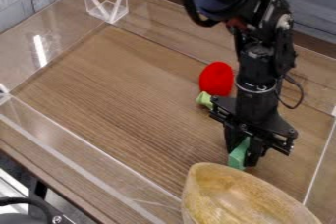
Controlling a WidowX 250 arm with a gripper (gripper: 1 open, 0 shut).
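My black gripper (246, 140) reaches down at the right of the view, its fingers shut on a green object (239, 156) just behind a large beige bowl (241, 204) at the bottom edge. A red round object (217, 77) lies behind the arm to the left, with a smaller light-green item (205, 99) below it, partly hidden by the arm.
The wooden table (105, 90) is clear across the left and middle. A clear, V-shaped plastic piece (100, 2) stands at the back left. A white line on the table's right side is close beside the arm.
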